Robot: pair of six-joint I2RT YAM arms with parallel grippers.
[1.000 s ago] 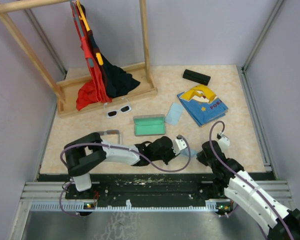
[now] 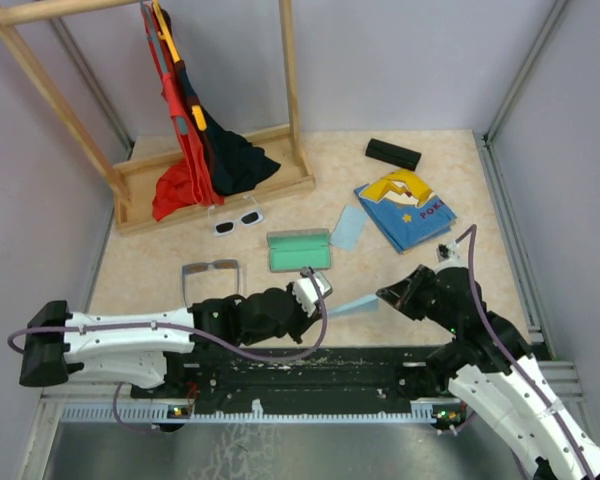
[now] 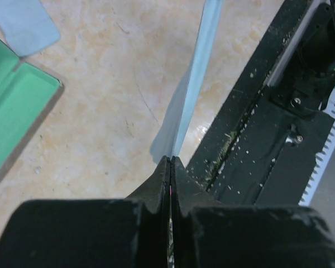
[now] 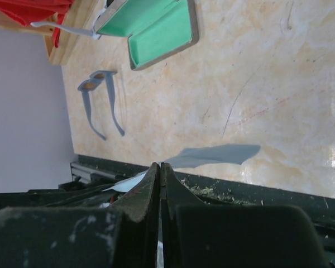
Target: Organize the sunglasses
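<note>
A thin light blue cloth (image 2: 355, 304) stretches between my two grippers above the front of the table. My left gripper is shut on one edge of it, and the cloth runs upward from those fingertips in the left wrist view. At its other side my right gripper is shut on the cloth, part of which hangs beyond the tips. Behind the left gripper lies the open green-lined case (image 2: 299, 251). White-framed sunglasses (image 2: 238, 223) lie farther back left, and grey-framed sunglasses (image 2: 211, 266) with arms spread lie at left.
A second light blue cloth (image 2: 349, 228) lies flat right of the case. Behind it are a blue and yellow folded item (image 2: 407, 210) and a closed black case (image 2: 393, 154). A wooden rack (image 2: 217, 204) with clothes stands back left.
Both grippers have drawn apart, the left one moving left and slightly forward, the right one slightly left and up. The cloth between them has become stretched and narrow.
</note>
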